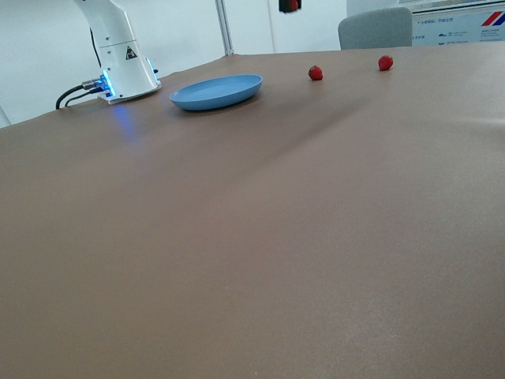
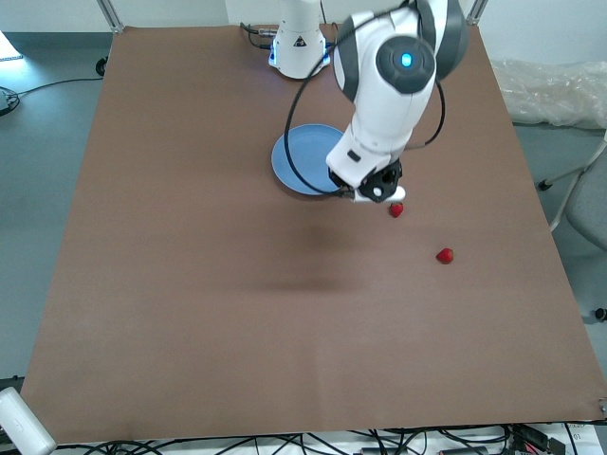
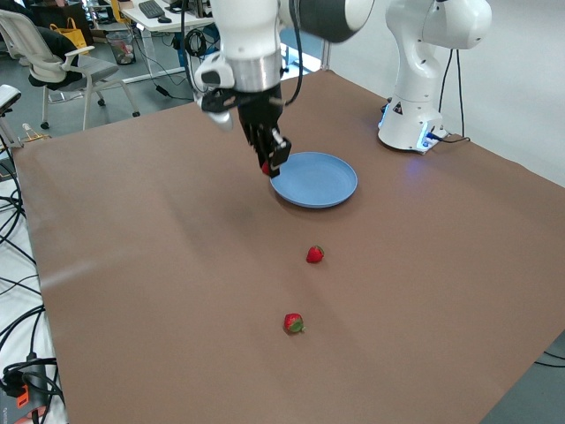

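Observation:
My gripper (image 3: 269,166) hangs above the right edge of the blue plate (image 3: 314,180) as the left view shows it, shut on a red strawberry (image 3: 266,168); in the top view only its tip (image 1: 290,5) shows at the upper edge, with red in it. In the left view the arm hides the fingers and part of the plate (image 2: 303,152). Two more strawberries lie on the brown table: one (image 2: 396,209) near the plate (image 1: 216,91), another (image 2: 445,256) farther out.
The table (image 2: 237,313) is otherwise bare. The white arm base (image 2: 294,47) with cables stands at the back. Chairs and cables lie beyond the table's edges.

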